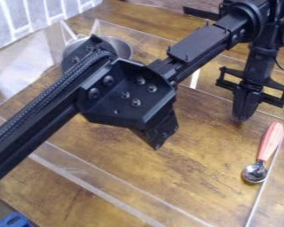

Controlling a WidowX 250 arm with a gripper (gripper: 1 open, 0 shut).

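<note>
The black gripper (244, 110) hangs at the right over the wooden table, its fingers drawn close together; whether anything sits between them is hard to tell. Just below and to its right lies an ice cream scoop with a red handle (270, 141) and a silver head (255, 173). At the upper left, a grey metal vessel (75, 55) is partly hidden behind the black arm.
The wooden table (132, 182) is clear across the lower middle, with tape lines on it. A white rack (26, 18) stands at the top left. A blue object (14, 221) is at the bottom-left corner.
</note>
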